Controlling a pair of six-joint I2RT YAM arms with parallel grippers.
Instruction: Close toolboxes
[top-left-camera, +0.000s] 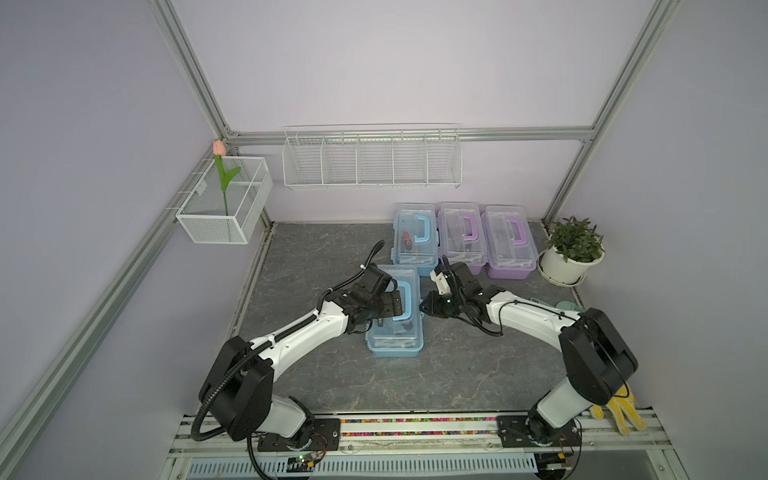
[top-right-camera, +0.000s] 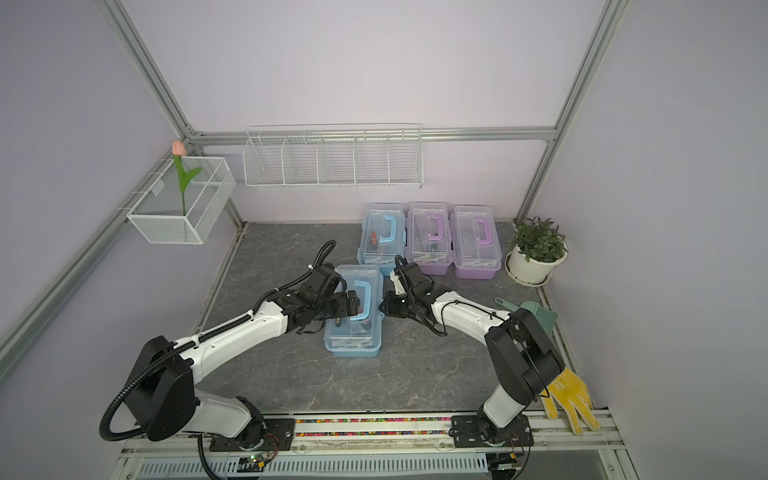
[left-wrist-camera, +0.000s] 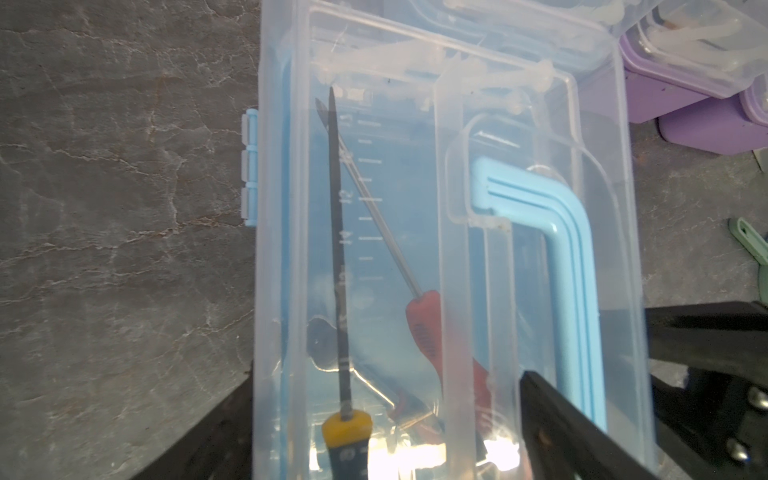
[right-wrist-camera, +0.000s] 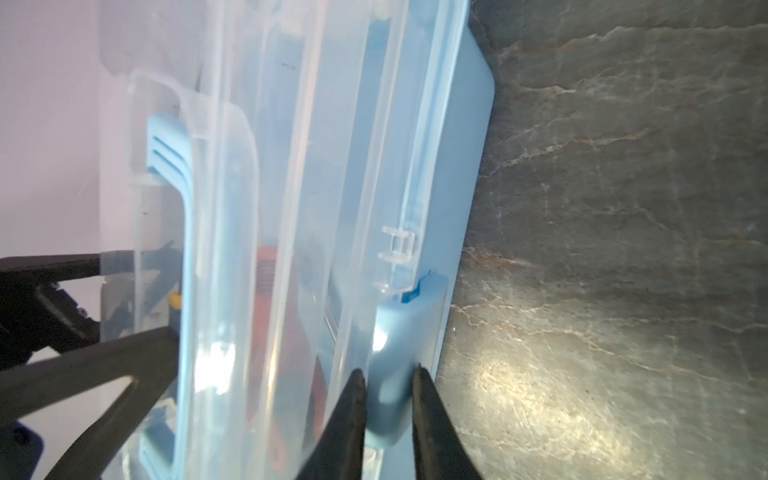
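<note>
A blue toolbox (top-left-camera: 396, 340) with a clear lid and a blue handle (left-wrist-camera: 580, 280) stands mid-table, its lid down over the box. Several tools show through the lid, among them a red-handled screwdriver (left-wrist-camera: 432, 328). Over the lid, my left gripper has its blurred fingers far apart, nothing gripped between them. My right gripper is at the toolbox's right side, fingertips a small gap apart beside the blue latch (right-wrist-camera: 404, 352). Whether they touch the latch cannot be told. The latch hangs along the side wall, below the lid's clear clips (right-wrist-camera: 396, 256).
Behind stand another blue toolbox (top-left-camera: 414, 236) and two purple ones (top-left-camera: 462, 236), lids down. A potted plant (top-left-camera: 572, 248) sits at the right; a yellow glove (top-right-camera: 572, 396) lies at front right. The table's left and front are otherwise clear.
</note>
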